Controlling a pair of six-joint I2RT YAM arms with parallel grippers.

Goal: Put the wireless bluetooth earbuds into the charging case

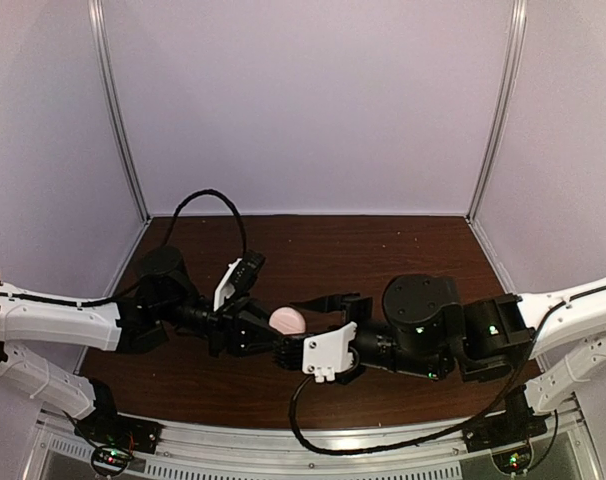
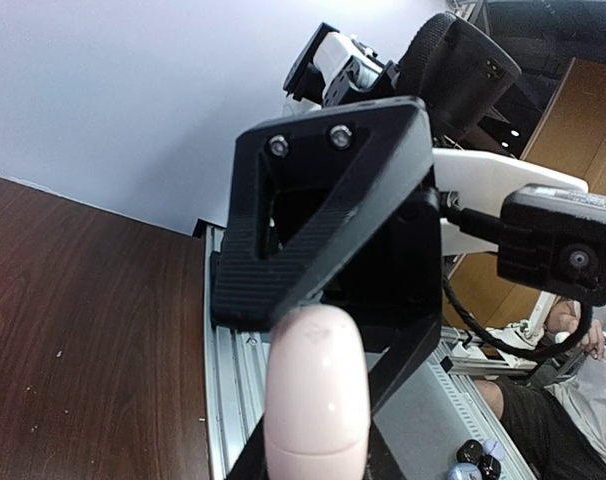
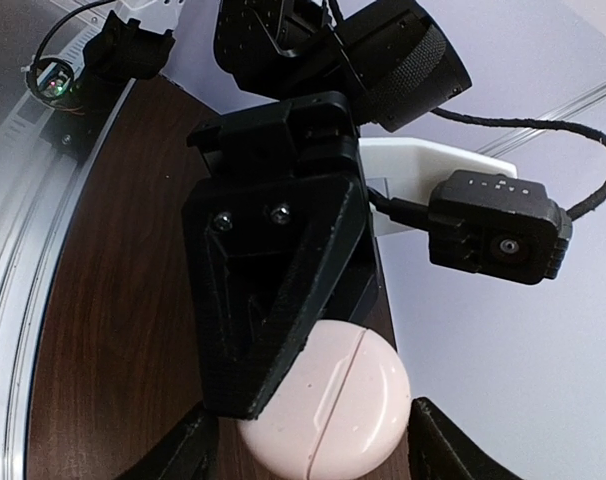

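Observation:
The pale pink charging case (image 1: 287, 320) is held in the air between the two arms, clear of the table. My left gripper is shut on it, and the rounded pink case end (image 2: 316, 390) rises between the fingers. From the right side, my right gripper reaches around the case with its fingers (image 3: 188, 450) part open, one on each side. A thin seam runs across the case (image 3: 333, 400) in the right wrist view, and its lid looks closed. Whether the right fingers touch the case, I cannot tell. No earbuds show in any view.
The dark wooden table (image 1: 413, 240) is bare behind the arms. Pale walls (image 1: 303, 110) enclose the back and sides, and a metal rail (image 1: 363, 437) runs along the front edge. The right arm's cable (image 1: 403, 442) loops low over the front.

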